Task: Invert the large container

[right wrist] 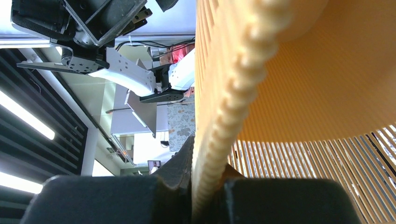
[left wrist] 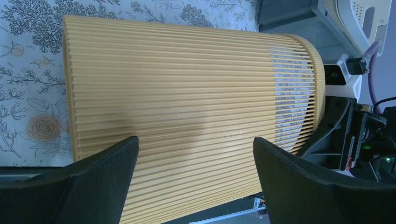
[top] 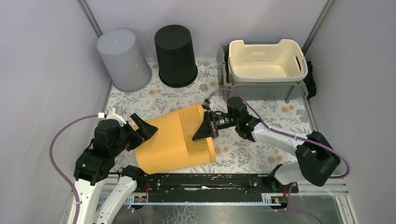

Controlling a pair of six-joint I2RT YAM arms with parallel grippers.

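Note:
The large yellow ribbed container (top: 168, 140) lies on its side across the front of the mat, its slatted band toward the right; it fills much of the left wrist view (left wrist: 177, 107). My left gripper (top: 144, 126) hangs open over its left part, fingers apart above the ribbed side (left wrist: 196, 168). My right gripper (top: 208, 128) is shut on the container's rim at the right end. In the right wrist view the rim (right wrist: 233, 102) runs down between the fingers of that gripper, with the hollow inside to the right.
A grey bin (top: 121, 56) and a black bin (top: 175, 51) stand upturned at the back left. A cream basket (top: 266, 70) sits on a grey crate (top: 261, 91) at the back right. Patterned mat (top: 275, 144) is bare right of the container.

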